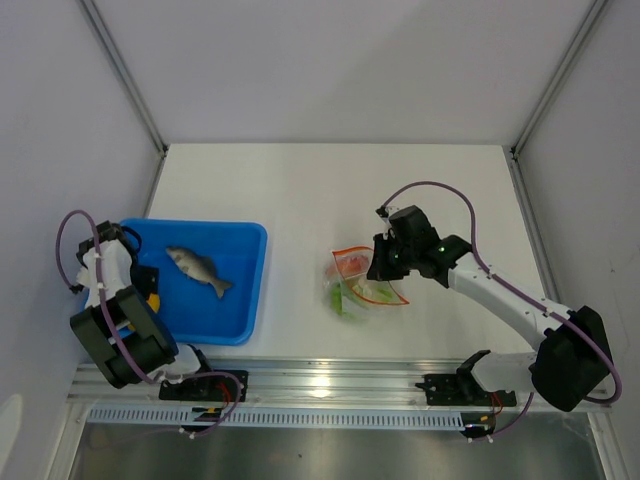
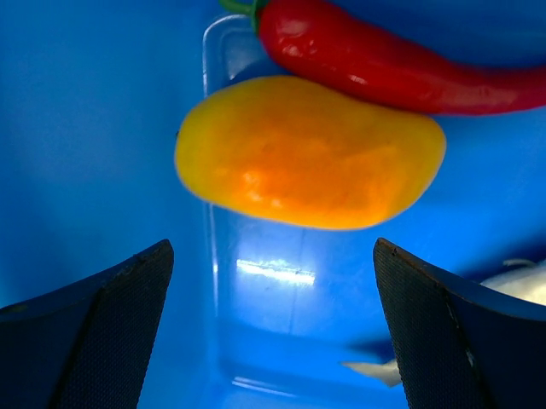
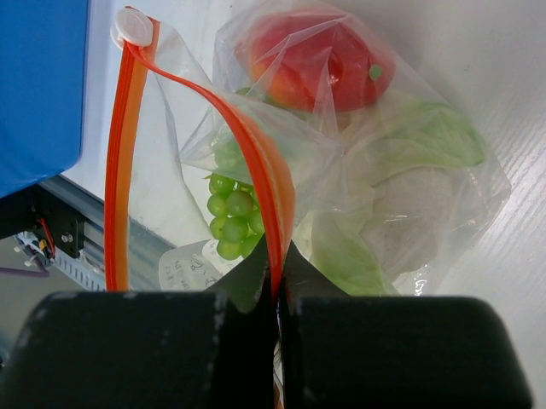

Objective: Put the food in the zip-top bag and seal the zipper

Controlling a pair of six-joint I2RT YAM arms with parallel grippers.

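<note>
The clear zip top bag [image 3: 444, 221] has an orange zipper rim that gapes wide, with a white slider [image 3: 135, 26] at one end. Inside lie green grapes [image 3: 232, 209], a red food [image 3: 341, 68] and some leafy greens. My right gripper is shut on the near side of that rim. In the left wrist view, a yellow-orange mango-like fruit [image 2: 307, 153] and a red chili pepper [image 2: 401, 64] lie in the blue tray [image 1: 190, 330]. Close to the fruit, my left gripper stands open, nothing between its fingers. A toy fish [image 1: 200, 268] rests in the tray.
The tray's raised walls surround the food at the table's left. White table [image 1: 300, 190] lies bare between tray and bag and behind them. A side wall [image 1: 45, 150] stands close beside the left arm.
</note>
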